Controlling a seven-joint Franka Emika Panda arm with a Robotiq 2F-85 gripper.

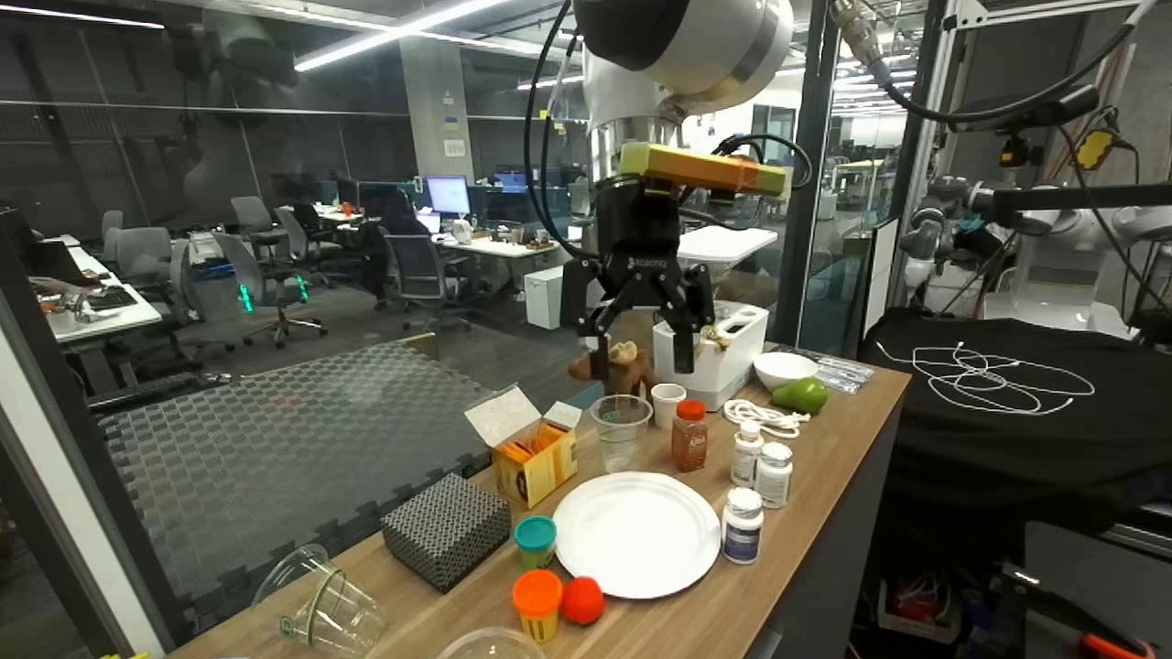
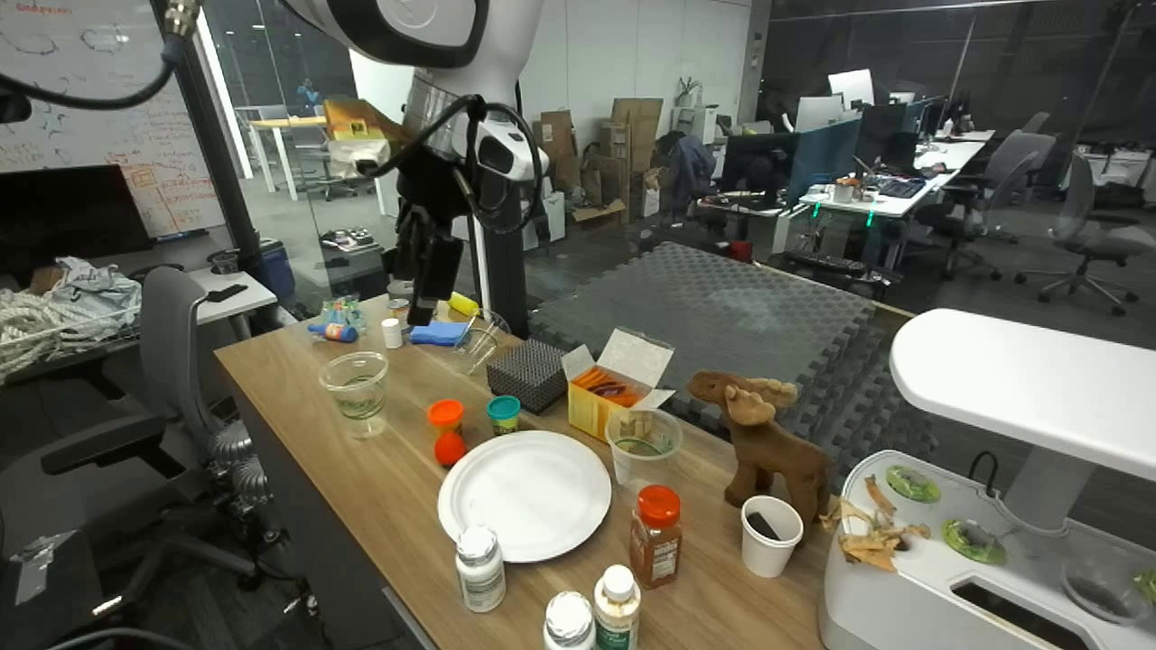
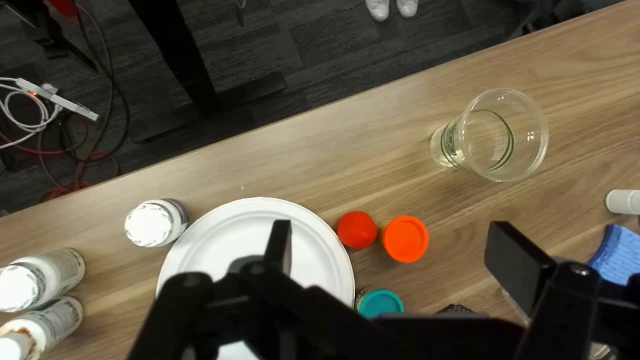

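High above the table, my gripper [image 1: 642, 362] stands open with nothing between its fingers. In the wrist view its two black fingers [image 3: 514, 264] are spread wide, with the table well below. Under it in that view are a white plate [image 3: 264, 210], a red ball [image 3: 357, 230], an orange-lidded tub [image 3: 405, 239] and a teal-lidded tub [image 3: 381, 303]. The ball lies between plate and orange tub. The plate [image 2: 526, 495] is empty. A yellow box [image 1: 535, 461] with its flaps up holds orange packets, and a clear cup [image 1: 622, 430] stands beside it.
White bottles [image 1: 743, 525] and a red-capped jar [image 1: 689, 435] stand right of the plate. A black mesh box [image 1: 447, 531], a tipped clear cup [image 1: 335, 608], a toy moose [image 2: 764, 444], a paper cup [image 2: 771, 536] and a white planter [image 1: 714, 353] crowd the table.
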